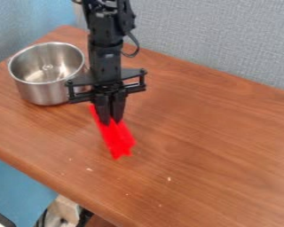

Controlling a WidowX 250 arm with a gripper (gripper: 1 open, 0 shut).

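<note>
My black gripper (109, 113) points down over the wooden table, its fingertips shut on a bright red object (118, 140). The red object is elongated and reaches from between the fingers toward the front of the table; whether it rests on the surface is hard to tell. A steel bowl (43, 87) stands at the back left, just beside the gripper, and appears empty.
The wooden table (216, 151) is clear to the right and in front. A grey textured wall (216, 40) is behind. The table's left front edge drops to a blue area with some clutter at the bottom left.
</note>
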